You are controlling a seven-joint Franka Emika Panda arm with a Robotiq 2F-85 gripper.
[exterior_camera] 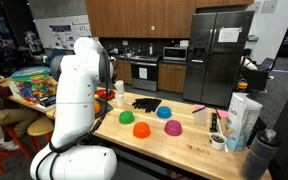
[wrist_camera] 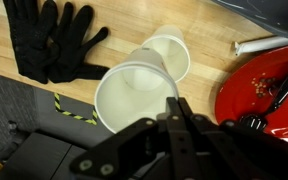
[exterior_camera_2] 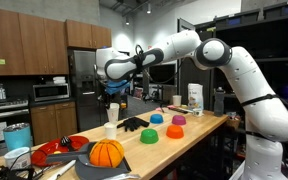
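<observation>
A white cup (wrist_camera: 134, 98), open side toward the camera, fills the middle of the wrist view. My gripper is shut at its rim, with the thin wall seemingly pinched between the fingertips. Behind and partly covered by it is a second white cup (wrist_camera: 174, 50), smaller in view. From the side, my gripper (exterior_camera_2: 114, 92) points down with a pale cup (exterior_camera_2: 115, 112) just below it, and the other cup (exterior_camera_2: 110, 131) stands lower on the table. Whether the two cups touch is unclear.
Black gloves (wrist_camera: 59, 45) lie beside the cups, and a red plate (wrist_camera: 259, 95) holding dark utensils is on the other side. An orange pumpkin (exterior_camera_2: 107, 154) sits in front. Green (exterior_camera: 126, 117), blue (exterior_camera: 164, 113) and orange bowls are spread along the table.
</observation>
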